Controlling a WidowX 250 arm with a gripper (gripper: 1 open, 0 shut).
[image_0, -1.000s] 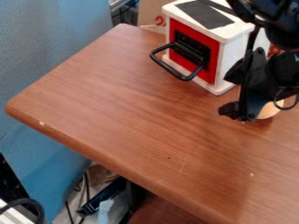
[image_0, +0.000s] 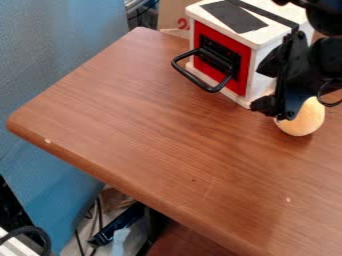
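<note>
A white toy box (image_0: 249, 30) with a red front and a black door (image_0: 217, 57) that has a black bar handle stands at the back of the wooden table. My black gripper (image_0: 274, 100) is at the box's right side, low and pointing down, just left of a round pale-yellow object (image_0: 303, 120) on the table, which it partly covers. Whether its fingers are open or shut is not clear.
The wooden table (image_0: 147, 140) is bare across its left and front. Behind it is a cardboard box (image_0: 174, 14); beyond the left edge are a blue panel (image_0: 47, 90), cables and other clutter.
The gripper has risen slightly, uncovering more of the round pale object. The box has not visibly moved.
</note>
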